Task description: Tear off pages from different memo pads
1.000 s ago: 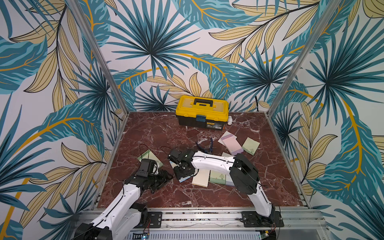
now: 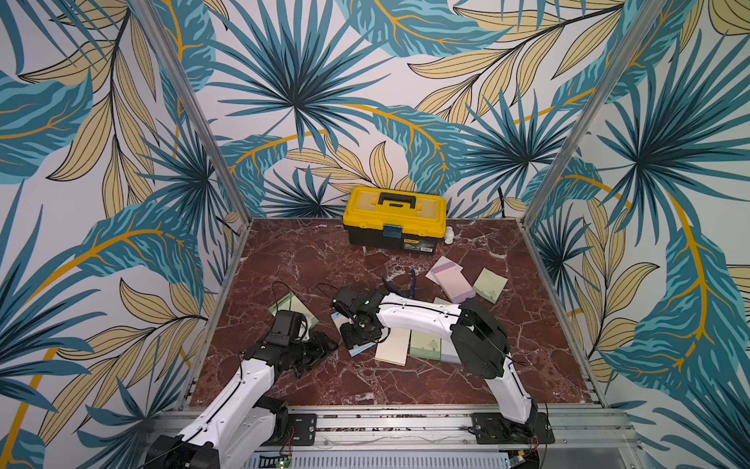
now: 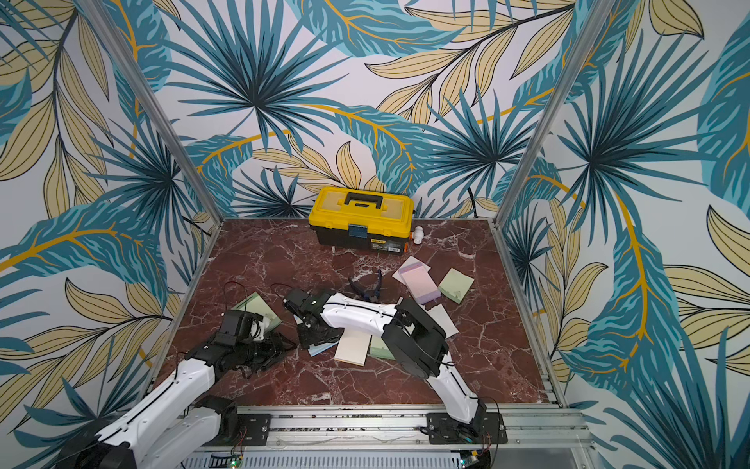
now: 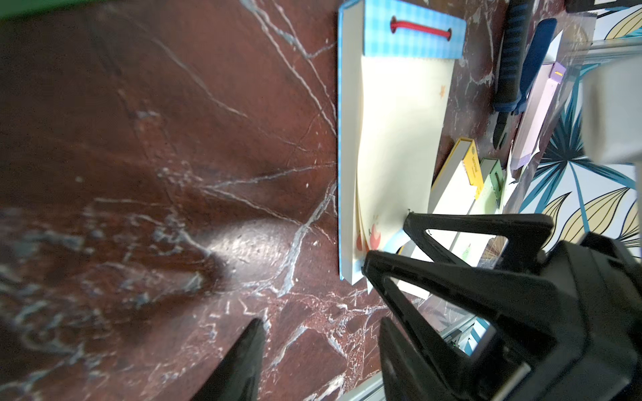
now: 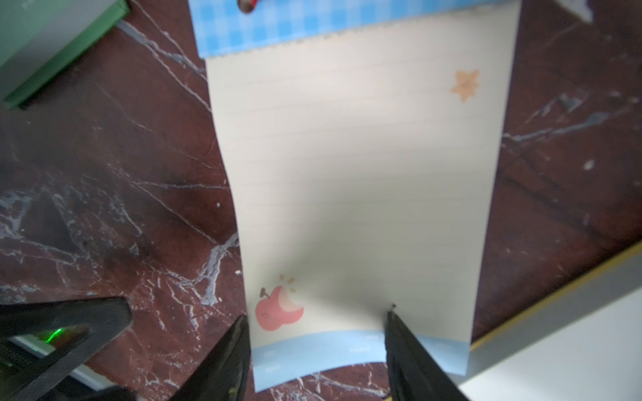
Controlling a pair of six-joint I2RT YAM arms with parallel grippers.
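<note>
A blue checked memo pad with red binding lies on the marble table, its lined page lifted a little at the lower edge. My right gripper is over that lower edge, fingers apart, the page beneath or between them; whether it touches is unclear. My left gripper stands open over bare table near the pad's lower end, nothing between its fingers. A green pad lies behind the left gripper; cream and green pads lie to the right, partly under the right arm.
A yellow toolbox stands at the back, a white bottle beside it. Dark-handled pliers lie behind the right arm. Pink and pale green papers lie at the right. The back left of the table is clear.
My right gripper and arm have shifted very slightly to the right over the blue pad. The left arm and everything else look unmoved.
</note>
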